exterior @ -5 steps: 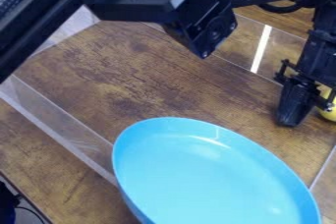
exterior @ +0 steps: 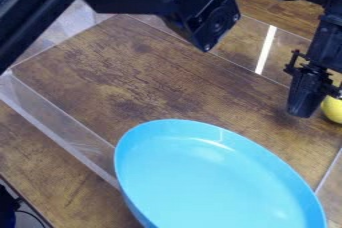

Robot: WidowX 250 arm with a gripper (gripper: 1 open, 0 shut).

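My black gripper (exterior: 305, 100) is at the right edge of the view, pointing down beside a yellow object (exterior: 331, 111), which is partly cut off by the frame and partly behind the fingers. The gripper looks shut; whether anything is between its fingers is hidden. A large light blue oval plate (exterior: 214, 182) lies on the wooden surface at the bottom centre.
The wooden table (exterior: 120, 82) is clear left of the gripper and above the plate. Clear strips run along the left and right of it. The dark arm spans the top of the view, and cables show at the bottom left.
The gripper has risen slightly and shifted a little right; the arm above it moved up too. The plate is unchanged.
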